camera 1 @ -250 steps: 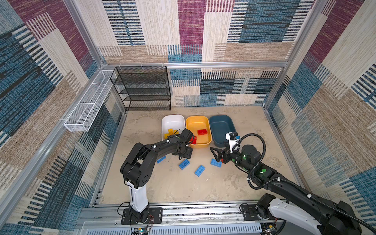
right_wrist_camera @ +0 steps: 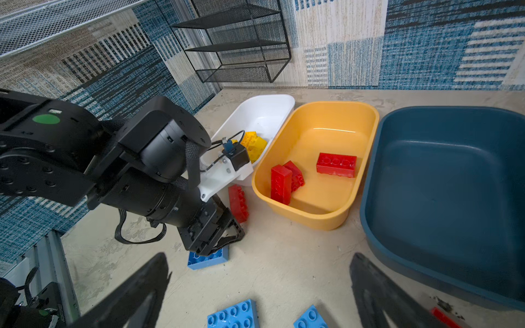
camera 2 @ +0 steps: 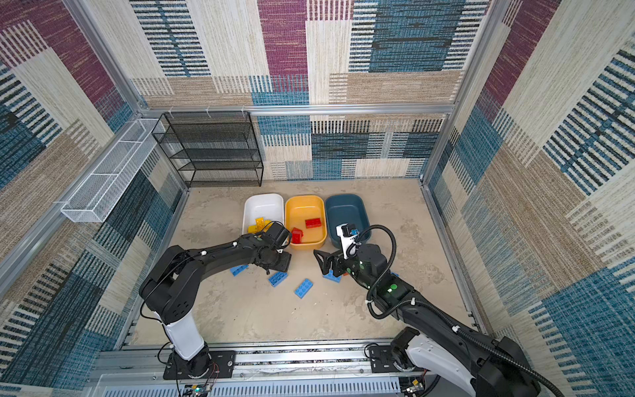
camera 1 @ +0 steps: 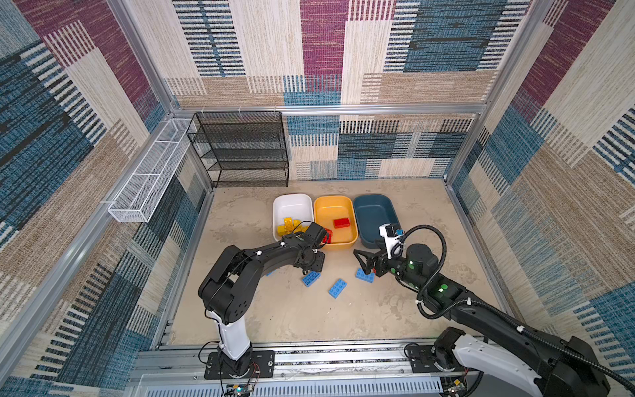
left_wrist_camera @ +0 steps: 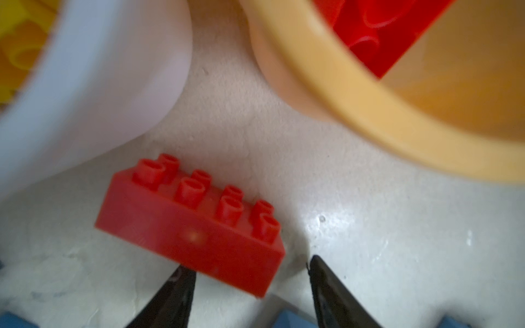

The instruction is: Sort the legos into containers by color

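Close in front of the white and yellow containers, a red brick [left_wrist_camera: 191, 224] lies on the table. My left gripper is part open at its near side; one finger [left_wrist_camera: 170, 300] touches or overlaps the brick's near edge, the other stands clear to the right. In the right wrist view that red brick [right_wrist_camera: 237, 202] shows beyond the left gripper. My right gripper is open and empty above the table. The yellow container [right_wrist_camera: 306, 218] holds red bricks, the white container [right_wrist_camera: 276, 104] yellow ones. In the right wrist view the dark blue container [right_wrist_camera: 377, 229] looks empty.
Blue bricks lie loose in front: one [camera 1: 311, 278] by the left gripper, one [camera 1: 337, 288] in the middle, another [camera 1: 363, 274] near the right gripper. A piece of red [right_wrist_camera: 444, 317] shows at the right wrist view's lower edge. The front table is otherwise clear but for two more blue bricks, one by the left arm and one beyond the right arm.
My left gripper has shifted slightly toward the table's front, now partly over the nearest blue brick. The right arm has barely moved. The bricks stay where they were.
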